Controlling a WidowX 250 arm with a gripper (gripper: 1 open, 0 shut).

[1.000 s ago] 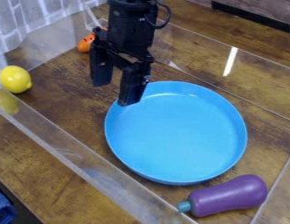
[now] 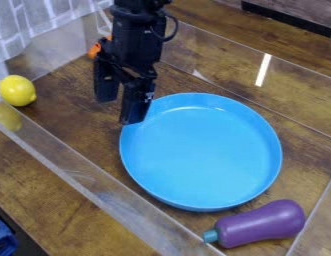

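Note:
My black gripper (image 2: 122, 98) hangs over the wooden table at the upper centre of the camera view, just up and left of a large blue plate (image 2: 199, 150), open with its dark fingers pointing down. Whether anything small lies between the fingers is hard to see. A yellow lemon-like object (image 2: 16, 90) lies at the far left, and a purple eggplant (image 2: 259, 222) lies at the lower right. An orange object (image 2: 96, 49) is partly hidden behind the arm.
A clear transparent edge runs diagonally along the left and lower side. A dark blue item (image 2: 2, 238) shows at the lower left corner. The table right of the arm and above the plate is bare.
The gripper has shifted slightly to the left over the last second, away from the plate. The plate and the other objects have stayed put.

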